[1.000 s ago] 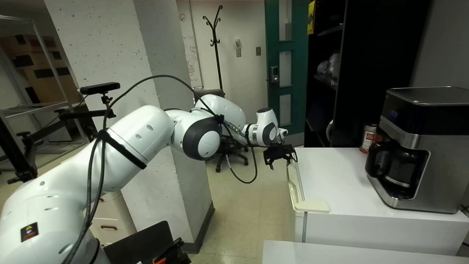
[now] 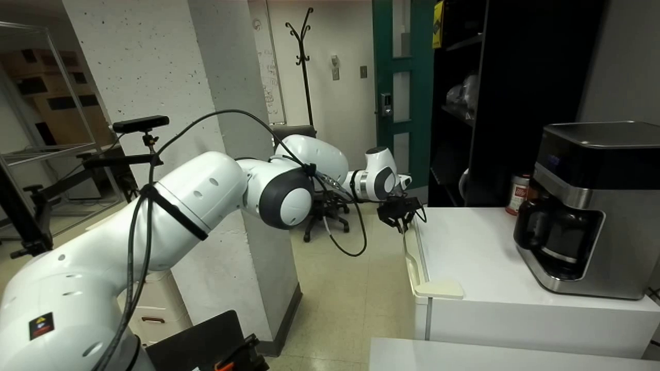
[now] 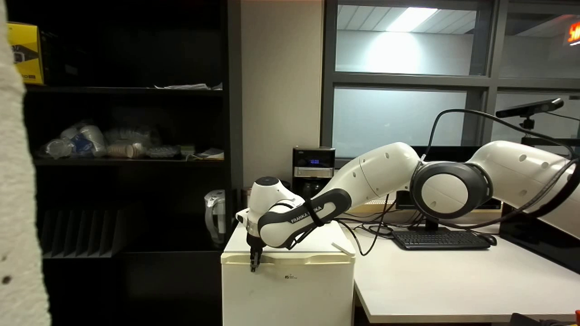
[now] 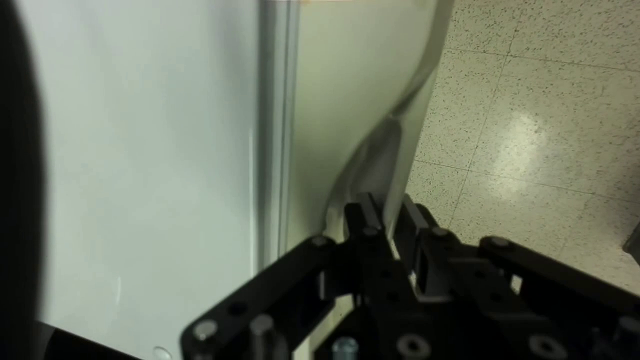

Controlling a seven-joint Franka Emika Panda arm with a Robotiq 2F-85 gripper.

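A small white fridge [image 3: 288, 293] has a cream door with a recessed grip along its top edge. My gripper is shut on the thin lip of the fridge door [image 4: 414, 129], one finger in the recess and the other on the outer side. From the side, the gripper [image 2: 402, 228] is seen at the far end of the door's top edge. In the second exterior view the gripper [image 3: 254, 266] points down at the left part of the door front. The door lies flush against the fridge body.
On the fridge top stand a coffee maker [image 2: 594, 210] and a red-labelled jar [image 2: 518, 195]. A desk [image 3: 467, 282] with a keyboard [image 3: 440, 239] adjoins the fridge. Open floor [image 2: 346, 297] lies in front of the door, beside a concrete pillar [image 2: 247, 185].
Within the last second my gripper has moved right, toward the fridge, from just off the door to its top edge. The fridge door looks unmoved.
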